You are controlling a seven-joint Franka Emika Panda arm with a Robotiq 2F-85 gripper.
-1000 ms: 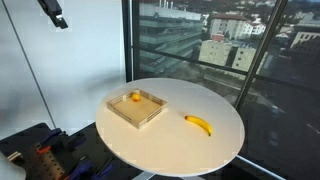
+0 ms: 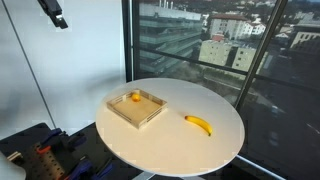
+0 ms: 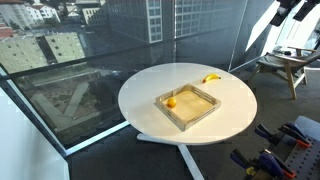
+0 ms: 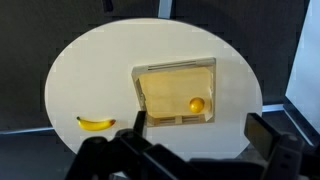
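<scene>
High above the floor at the upper left of exterior view 1, my gripper is well away from the table. In the wrist view the gripper stands open, its dark fingers far apart with only the table scene far below between them. A shallow wooden tray rests on the round white table, holding a small orange fruit near one corner. On the bare tabletop beside the tray lies a yellow banana; exterior view 2 shows the banana on the far side of the tray.
The round white table has clear surface around the tray and banana. Large windows stand behind it. Dark equipment sits on the floor at the left, and a chair shows at the right of exterior view 2.
</scene>
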